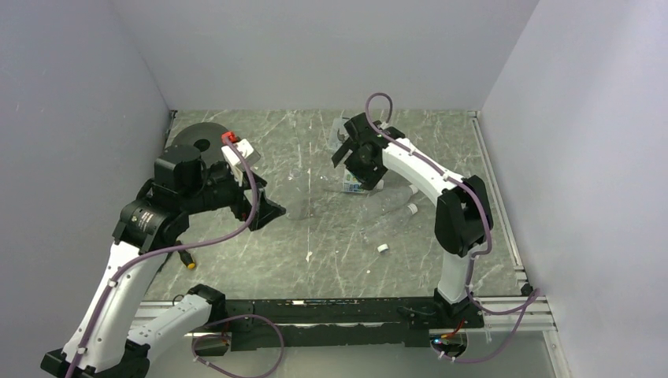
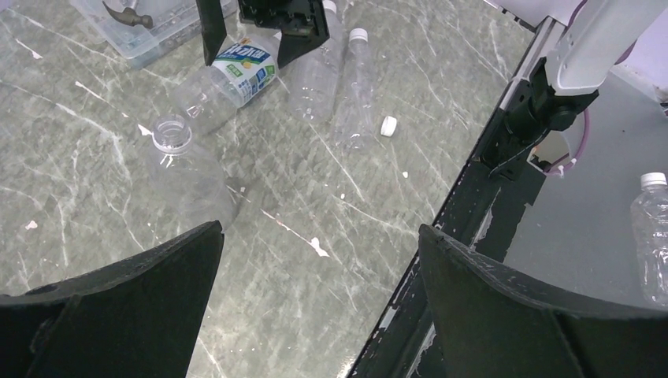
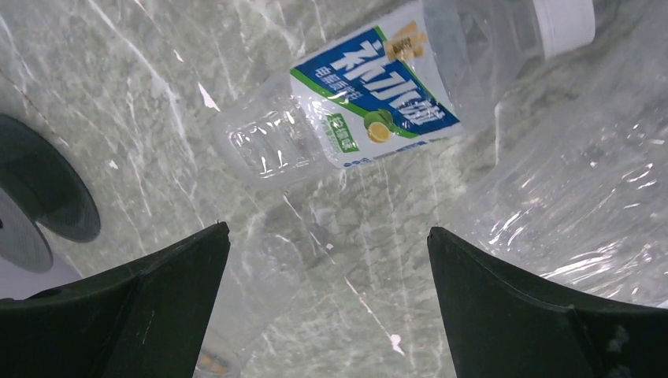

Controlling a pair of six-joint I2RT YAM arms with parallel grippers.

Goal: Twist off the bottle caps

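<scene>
On the table lies a clear bottle with a blue-and-white label (image 3: 378, 83), its white cap (image 3: 565, 25) on. Above this bottle my right gripper (image 1: 356, 168) is open, its fingers (image 3: 134, 307) apart with nothing between them. In the left wrist view an uncapped clear bottle (image 2: 189, 181) shows its bare neck, and two capped clear bottles, a wide one (image 2: 317, 75) and a slim one (image 2: 356, 94), lie side by side. One loose white cap (image 2: 388, 126) rests on the table. My left gripper (image 1: 265, 214) is open and empty, left of the uncapped bottle.
A clear plastic box (image 2: 169, 27) with a small hammer stands at the back. A dark round disc (image 1: 206, 142) lies at the back left, and a yellow-tipped tool (image 1: 187, 258) at the left. The table's front middle is mostly bare.
</scene>
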